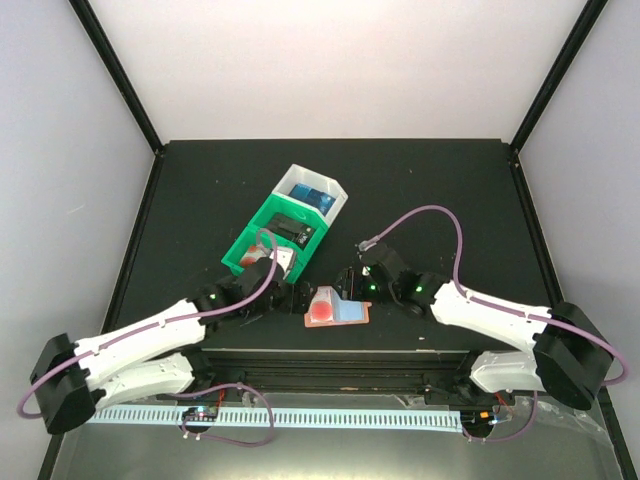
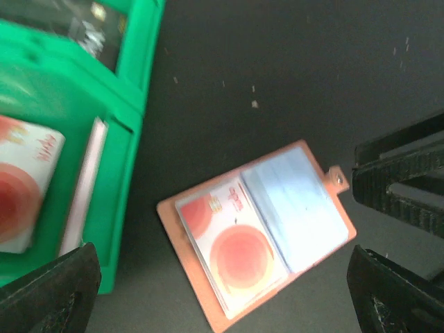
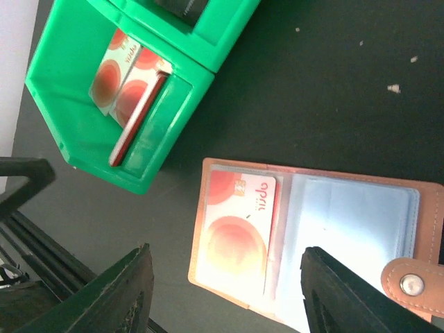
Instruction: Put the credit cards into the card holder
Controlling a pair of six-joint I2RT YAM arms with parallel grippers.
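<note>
The card holder [image 3: 427, 229] lies open on the black table, with a tan border and a snap tab at its right side. A red-and-white card [image 3: 234, 236] lies in its left half; the clear right pocket [image 3: 340, 229] shows pale blue with no card visible in it. My left gripper is open above the holder's lower left, nothing between its fingers. Over the holder from the right, my right gripper stands open and empty too. More red-and-white cards [image 3: 128, 80] sit in the near compartment of the green bin [image 3: 182, 104], left of the holder.
Dark cards [image 1: 292, 230] fill the middle green compartment, and blue cards [image 1: 313, 197] lie in the white bin [image 1: 337, 203] behind. Both grippers are close together over the holder. The table's right and far sides are clear.
</note>
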